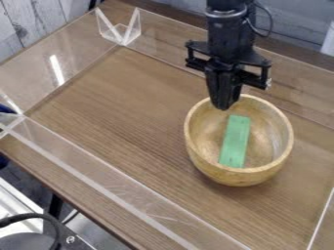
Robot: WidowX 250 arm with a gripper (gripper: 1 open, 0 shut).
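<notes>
My gripper (225,96) is a black mechanism, pointing down over the upper rim of a tan bowl (201,138) at the right of the camera view. Whether its fingers are open or shut is unclear. A green rectangular block (235,141) lies inside the bowl, below the gripper and apart from it.
The wooden table (98,146) has wide free room to the left of the bowl. A clear plastic piece (117,27) is at the upper left. Black cables run at the lower left edge, and the table's edges show at left and right.
</notes>
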